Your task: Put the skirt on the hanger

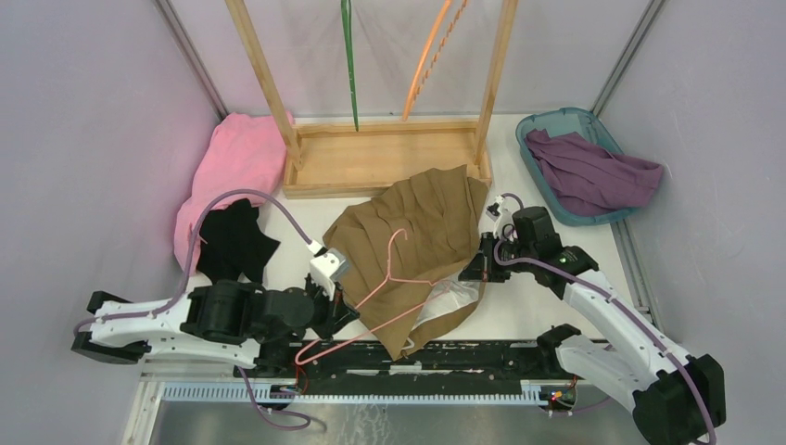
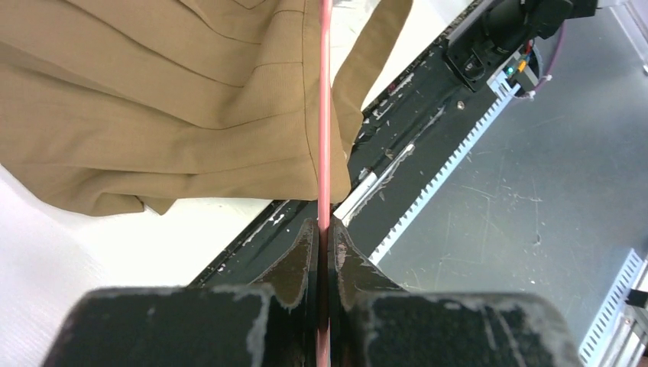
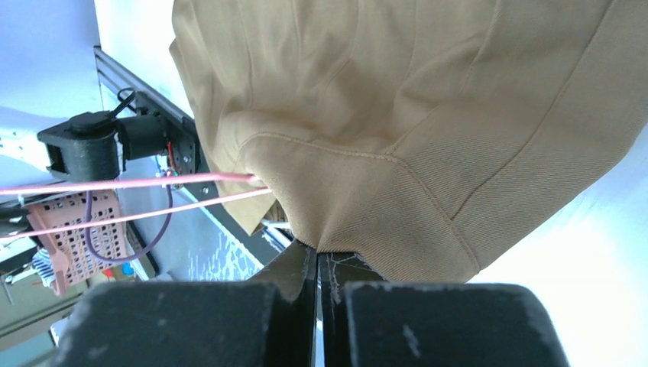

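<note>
A brown skirt (image 1: 403,213) lies spread at the middle of the table. Over it is a pink hanger (image 1: 389,273), its right end going into the skirt's opening at the white lining (image 1: 450,301). My left gripper is shut on the hanger's rod, seen close in the left wrist view. My right gripper is shut at the skirt's edge (image 3: 344,214), right of the hanger's end; whether fabric is between its fingers is hard to tell.
A wooden rack (image 1: 389,185) with hanging hangers stands behind. A teal bin (image 1: 579,220) with purple cloth is at right; pink cloth (image 1: 227,158) and black cloth (image 1: 232,241) lie at left.
</note>
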